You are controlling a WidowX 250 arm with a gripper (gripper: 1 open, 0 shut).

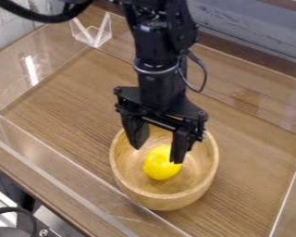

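Observation:
A black gripper [161, 139] hangs over a round light wooden bowl [163, 193] at the lower middle. Its two fingers stand open, one at each side, above a yellow ball-like object [162, 164] that lies inside the bowl. The gripper covers part of the bowl's back. Whether the fingertips touch the yellow object is hard to tell; nothing shows held between them.
A wooden tabletop [58, 111] surrounds the bowl, mostly clear on both sides. A clear plastic object [92, 28] stands at the back left. Dark cable-like shapes show at the lower left corner.

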